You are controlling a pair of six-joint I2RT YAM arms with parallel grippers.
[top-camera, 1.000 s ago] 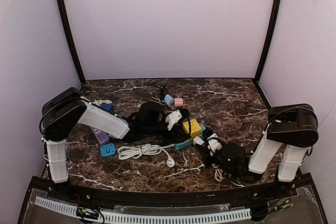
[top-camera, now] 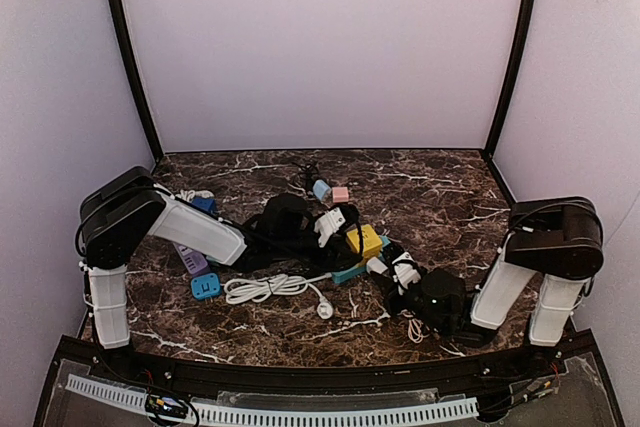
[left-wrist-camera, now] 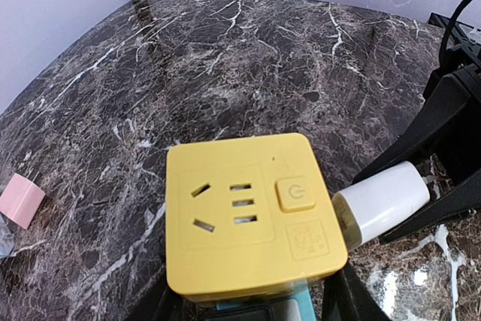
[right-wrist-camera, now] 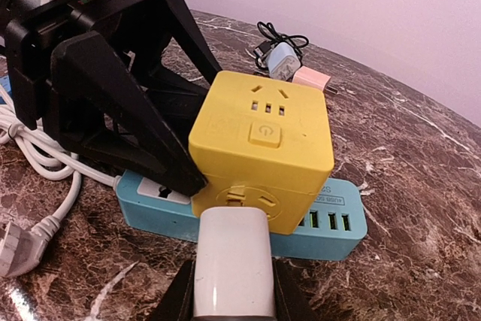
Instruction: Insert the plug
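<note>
A yellow cube socket (top-camera: 365, 242) (left-wrist-camera: 252, 212) (right-wrist-camera: 259, 122) is held above a light blue power strip (right-wrist-camera: 158, 212) by my left gripper (top-camera: 348, 239), whose black fingers are around it; their grip is partly hidden. My right gripper (top-camera: 383, 272) is shut on a white plug (left-wrist-camera: 383, 199) (right-wrist-camera: 233, 261), held horizontally with its end at the cube's side socket face. Whether its pins are in the holes is hidden.
A pink charger (top-camera: 340, 194) and a pale blue charger (top-camera: 321, 189) lie behind. A coiled white cable (top-camera: 260, 289), a purple strip (top-camera: 190, 259) and a blue adapter (top-camera: 205, 287) lie at left. The back right table is clear.
The right gripper with the white plug has shifted very slightly against the yellow cube; otherwise little visibly differs.
</note>
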